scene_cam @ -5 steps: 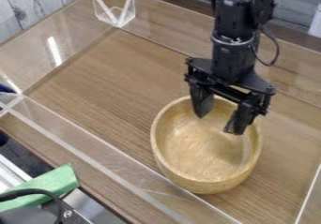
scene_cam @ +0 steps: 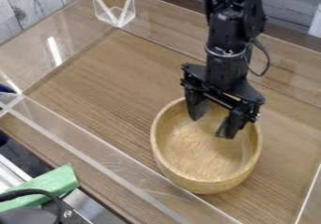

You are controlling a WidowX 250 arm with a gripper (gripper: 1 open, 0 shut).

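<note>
A black robot gripper (scene_cam: pixel 216 117) hangs over the back part of a round wooden bowl (scene_cam: pixel 201 167), its two fingers spread apart and reaching down to the rim or just inside it. The gripper is open, and I see nothing held between the fingers. Whether the fingertips touch the bowl is hard to tell.
The wooden tabletop (scene_cam: pixel 100 68) is mostly clear to the left and right of the bowl. A clear plastic piece (scene_cam: pixel 114 10) sits at the back left. A green object (scene_cam: pixel 32 190) with a dark cable lies at the front left corner.
The gripper has shifted and turned slightly over the bowl. The bowl stays in the same place.
</note>
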